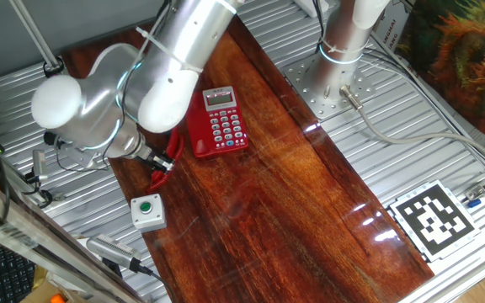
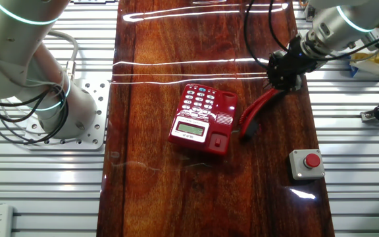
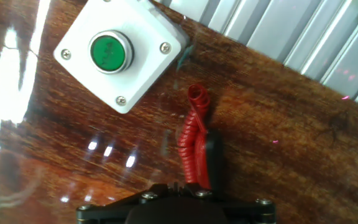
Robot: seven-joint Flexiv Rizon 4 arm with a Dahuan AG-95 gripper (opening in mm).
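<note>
A red desk phone (image 1: pixel 217 122) with a small display and keypad lies on the dark wooden table. Beside it, the red handset (image 2: pixel 262 108) lies apart from the phone body, with its far end under my gripper (image 2: pixel 285 74). From the first exterior view, my gripper (image 1: pixel 167 164) is right at the handset (image 1: pixel 178 150). In the wrist view, the handset's red and black end (image 3: pixel 214 158) and coiled red cord (image 3: pixel 188 143) run to the dark fingers at the bottom edge. Whether the fingers are closed around the handset is hidden.
A pale box with a green button (image 1: pixel 146 207) sits near the table's edge, close to my gripper. The second exterior view shows a box with a red button (image 2: pixel 312 160). A marker board (image 1: pixel 433 220) lies beyond the table. Much of the wooden tabletop (image 1: pixel 285 227) is clear.
</note>
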